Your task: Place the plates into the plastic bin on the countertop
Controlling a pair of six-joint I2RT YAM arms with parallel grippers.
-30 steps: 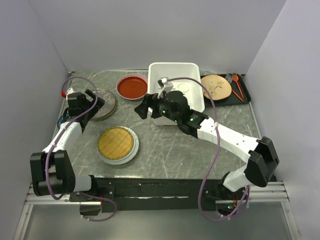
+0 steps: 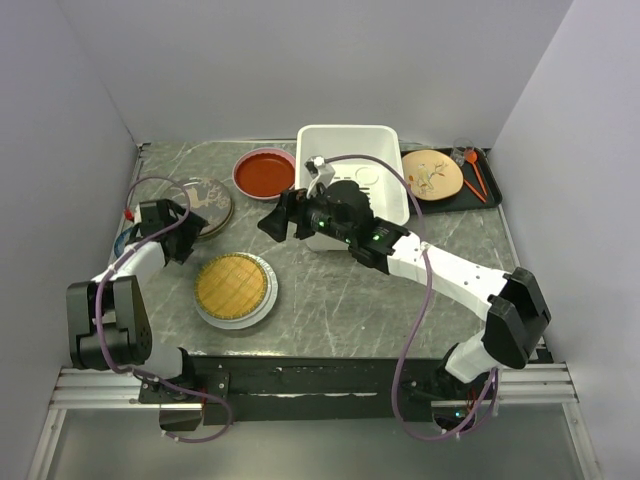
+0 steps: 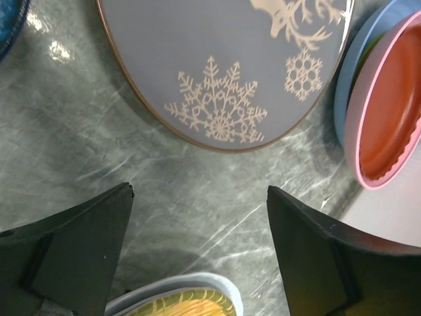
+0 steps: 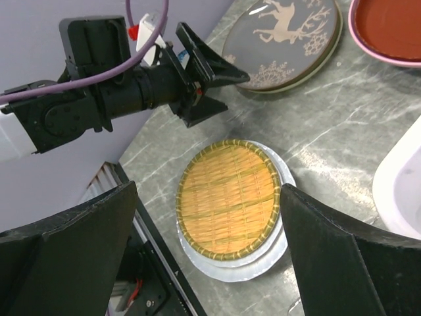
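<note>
A white plastic bin [image 2: 350, 135] stands at the back centre. My left gripper [image 2: 184, 232] is part open and empty, just in front of a stack topped by a grey snowflake plate [image 3: 217, 72]. A white plate [image 2: 261, 306] carrying a woven yellow mat [image 4: 225, 197] lies nearer the front. A red pink-rimmed plate [image 2: 264, 174] sits left of the bin, and a beige plate [image 2: 431, 174] is on the right tray. My right gripper [image 2: 280, 222] stands open with nothing in it, over the bin's left edge.
A black tray [image 2: 464, 200] with orange utensils [image 2: 477, 170] and a glass is at back right. A blue dish [image 3: 8, 20] is at the far left. The front right countertop is clear; walls enclose the sides.
My left gripper has moved toward the front, from over the grey plate to its near edge. The right arm has shifted only slightly.
</note>
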